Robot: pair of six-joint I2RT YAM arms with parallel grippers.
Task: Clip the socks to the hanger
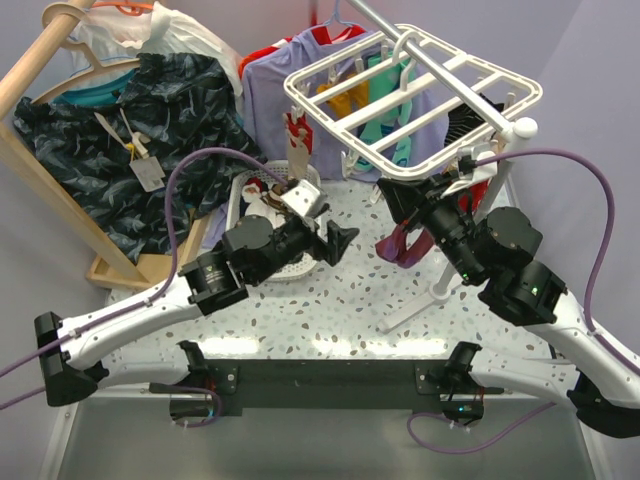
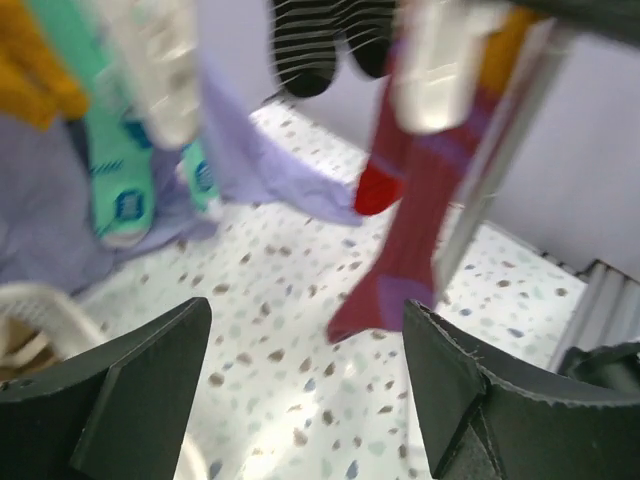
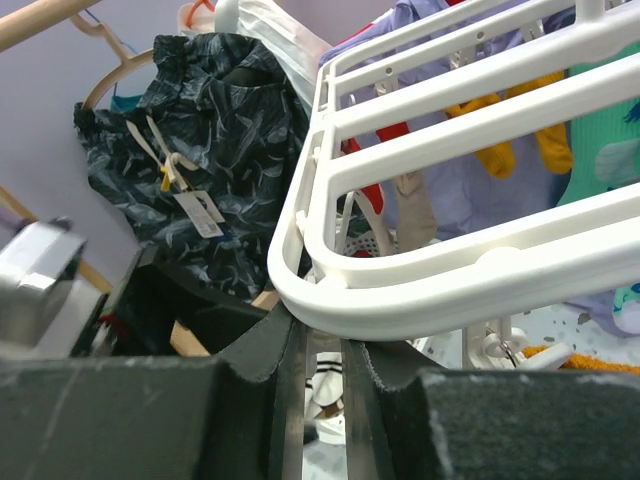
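The white clip hanger (image 1: 330,120) hangs from the metal rail, with yellow socks (image 1: 345,100), green socks (image 1: 385,105), a red-and-beige sock (image 1: 298,140) and maroon socks (image 1: 402,247) below it. Black striped socks (image 2: 303,45) also hang there. At the hanger's near corner, my right gripper is shut, apparently on the frame; the rim hides its exact hold. My left gripper (image 1: 338,243) stands open over the table, lower left of that corner. Between its fingers there is nothing in the left wrist view; the maroon socks show beyond.
A white basket (image 1: 232,215) with several socks stands beneath and behind the left arm. Dark leafy shorts (image 1: 185,150) hang on a wooden rack (image 1: 60,205) at left. The speckled table (image 1: 290,325) is clear in front.
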